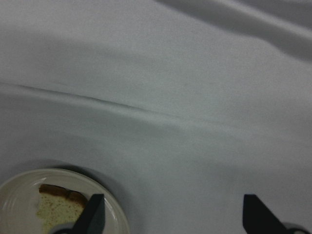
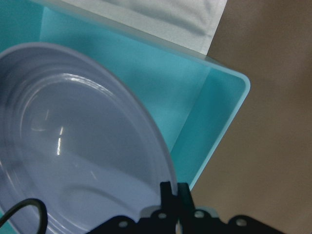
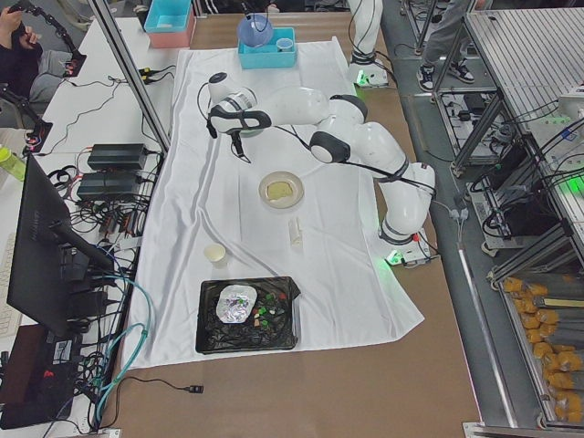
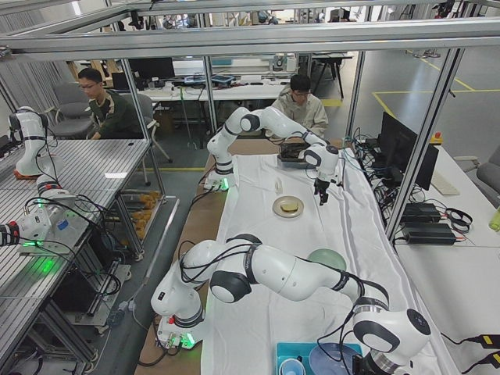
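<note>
A blue plate (image 2: 83, 136) sits tilted in the turquoise bin (image 2: 219, 112) in the right wrist view, where my right gripper has its fingers together at the plate's rim; whether the rim is between them is unclear. My left gripper stands open over the white cloth, with nothing between its fingers. Below it to one side is a cream plate (image 1: 112, 214) with a slice of bread (image 1: 61, 204). A green plate (image 4: 328, 258) lies on the cloth.
A black tray (image 3: 246, 338) with foil and small items lies at one end of the cloth, near a cream cup (image 3: 215, 252) and a small clear item (image 3: 296, 230). A light cup (image 4: 291, 367) is in the bin. The cloth's middle is taken up by the plates.
</note>
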